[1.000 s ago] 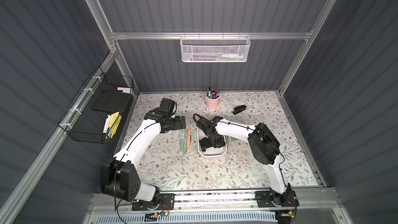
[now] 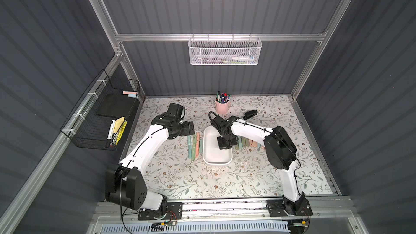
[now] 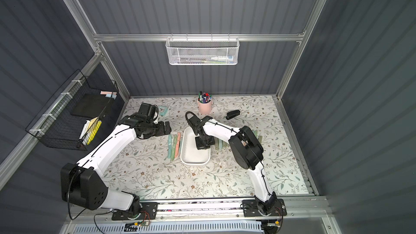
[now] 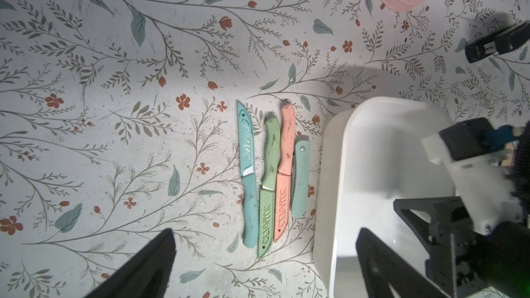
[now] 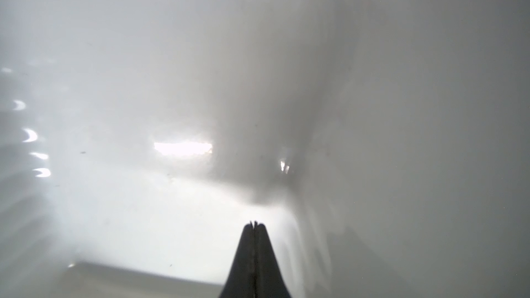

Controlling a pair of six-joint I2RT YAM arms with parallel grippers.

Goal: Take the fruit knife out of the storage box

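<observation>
The white storage box (image 2: 212,158) stands mid-table; its visible inside is bare in the right wrist view. My right gripper is shut, nothing between its fingers, low inside the box. Left of the box lie fruit knives in sheaths: a teal knife (image 4: 249,204), a green knife (image 4: 270,154), a pink knife (image 4: 286,138), and a shorter light-teal handled piece (image 4: 300,176). My left gripper (image 2: 188,127) hangs open above them, empty. More coloured knife-like items (image 2: 249,143) lie right of the box, partly hidden by the right arm.
A pink pen cup (image 2: 222,107) stands behind the box, a black stapler (image 2: 250,114) to its right. A black wire basket (image 2: 91,134) hangs on the left wall, a white mesh basket (image 2: 225,54) at the back. The table's front is clear.
The box has shifted slightly left since a second ago. The left arm is unchanged.
</observation>
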